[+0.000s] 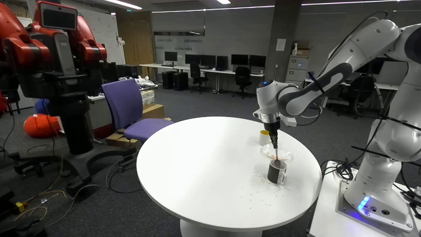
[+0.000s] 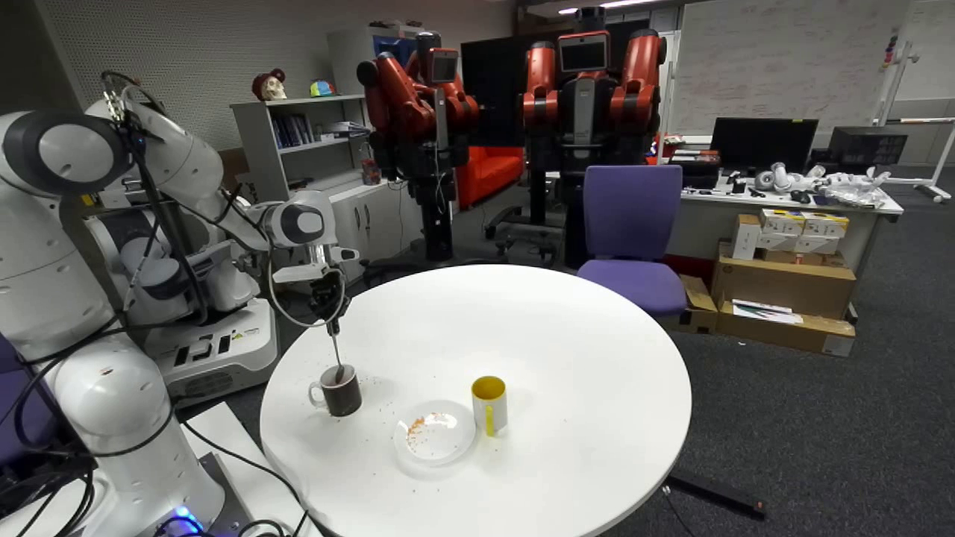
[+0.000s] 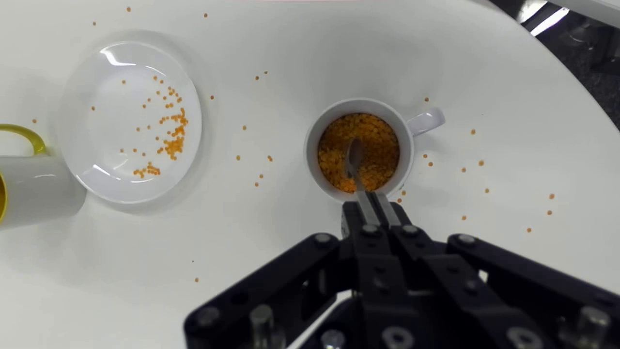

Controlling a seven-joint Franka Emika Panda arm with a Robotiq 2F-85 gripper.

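My gripper is shut on the thin metal spoon, whose handle runs up between the fingertips. It stands above the grey-and-white mug, and the spoon points down into the mug's opening. Orange grains fill much of the mug's inside, as the wrist view shows; the spoon's bowl appears over them, but whether it touches them I cannot tell. A white plate with scattered orange grains lies beside the mug. Past the plate stands a white mug with a yellow inside.
Loose grains are strewn on the round white table around the grey mug. Most of the tabletop away from the mugs and plate is bare. A purple chair stands at the table's edge.
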